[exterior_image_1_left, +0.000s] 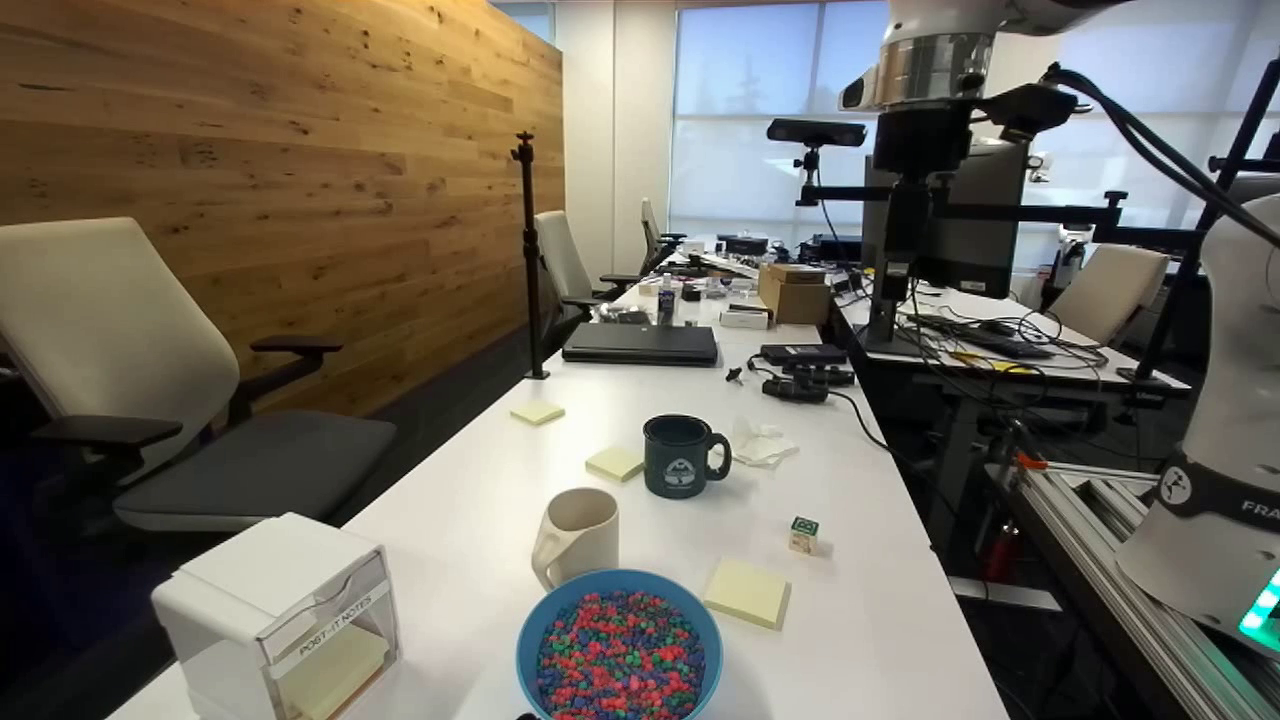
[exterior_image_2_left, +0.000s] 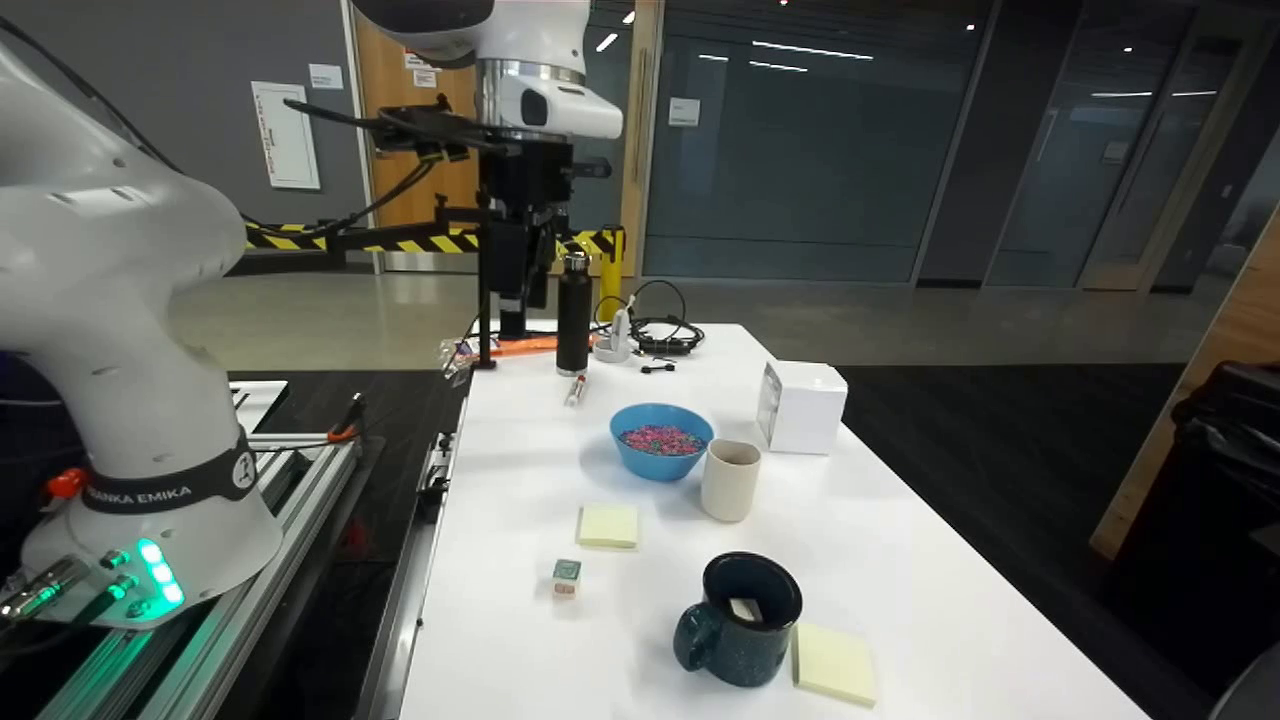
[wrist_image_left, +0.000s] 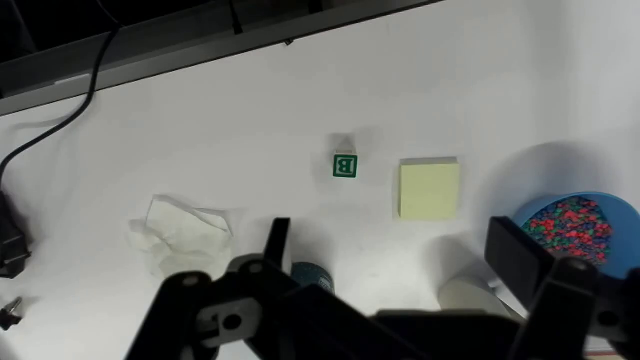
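My gripper hangs high over the white table, its fingers spread wide with nothing between them. Below it in the wrist view lies a small letter block (wrist_image_left: 345, 166), green B face up. A yellow sticky-note pad (wrist_image_left: 429, 191) is beside the block. The blue bowl (exterior_image_1_left: 528, 654) holds many small coloured pieces. Next to it stands a cream mug (exterior_image_2_left: 728, 482). In exterior view 2 the dark speckled mug (exterior_image_2_left: 734, 642) has a small pale thing inside. My fingers partly cover both mugs in the wrist view.
A white Post-it dispenser (exterior_image_1_left: 282, 612) stands near the bowl. Crumpled tissue (wrist_image_left: 189, 237) lies past the dark mug, with black cabled devices (exterior_image_1_left: 806, 382) and a closed black laptop (exterior_image_1_left: 639, 344) farther off. More note pads (exterior_image_1_left: 537, 413) are about. Bare tabletop surrounds the block.
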